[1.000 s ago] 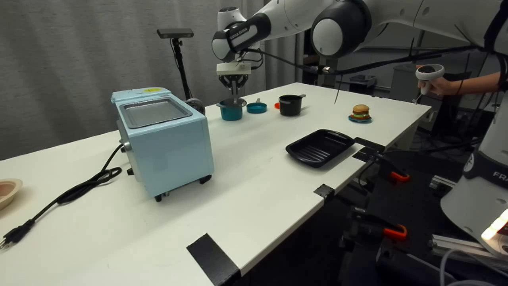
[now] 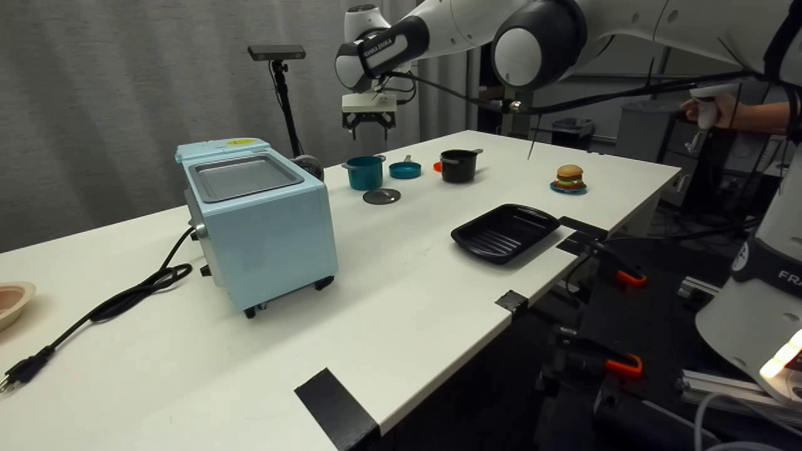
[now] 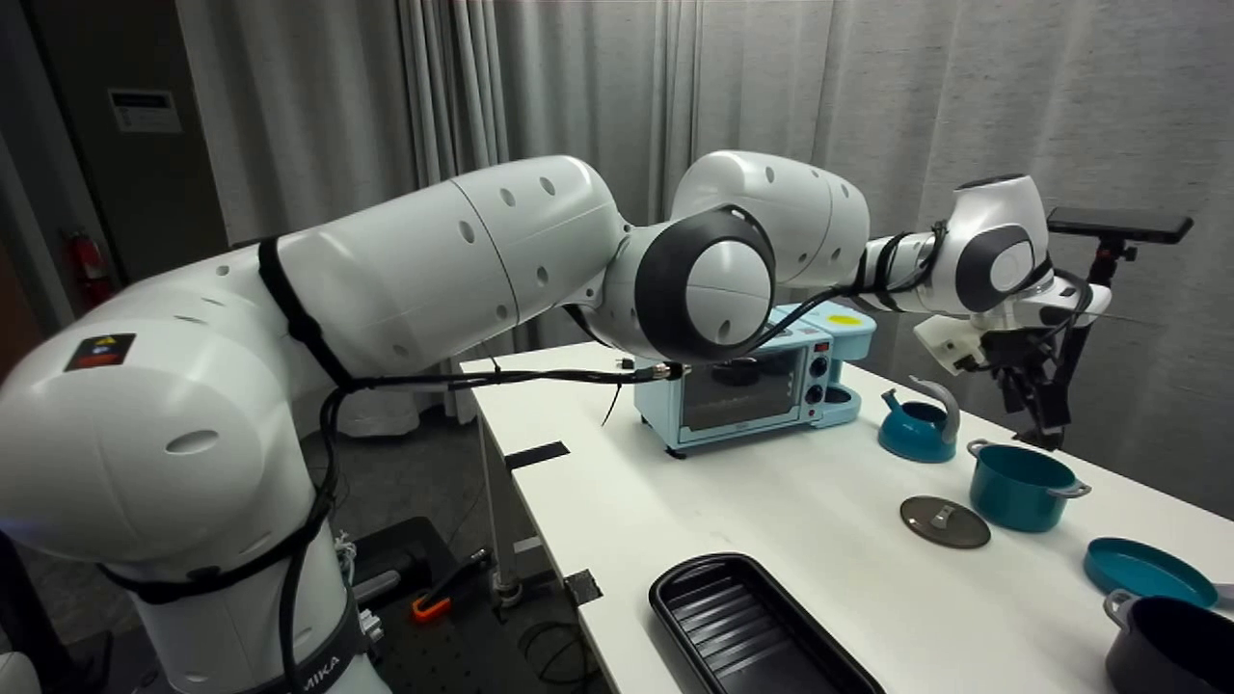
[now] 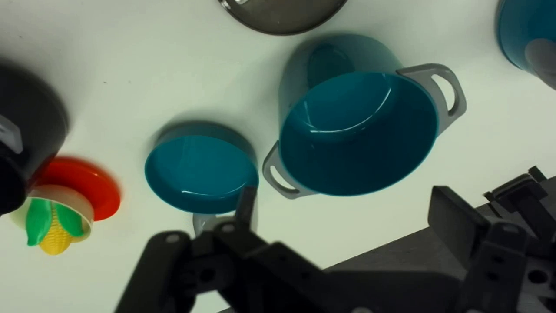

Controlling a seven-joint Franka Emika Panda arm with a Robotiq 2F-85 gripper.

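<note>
My gripper (image 2: 370, 135) is open above the teal pot (image 2: 365, 174), its two fingers wide apart with nothing between them. In the wrist view the pot (image 4: 359, 135) stands uncovered and empty, with grey handles at both sides; the fingers (image 4: 456, 221) reach into the frame from below. The dark lid (image 3: 945, 521) lies flat on the table beside the pot, its small grey knob facing up. Only part of this lid (image 4: 281, 13) shows at the top of the wrist view.
Near the pot are a teal kettle (image 3: 917, 432), a teal pan (image 2: 405, 170) and a black pot (image 2: 458, 166). A red plate (image 4: 99, 190) and toy corn (image 4: 56, 234) lie beyond. A light-blue oven (image 2: 270, 237) and black tray (image 2: 505, 233) flank clear tabletop.
A second ago the gripper was lower and shut, with the lid held tilted at the pot. Now its fingers are open, it is higher, and the lid lies on the table before the pot.
</note>
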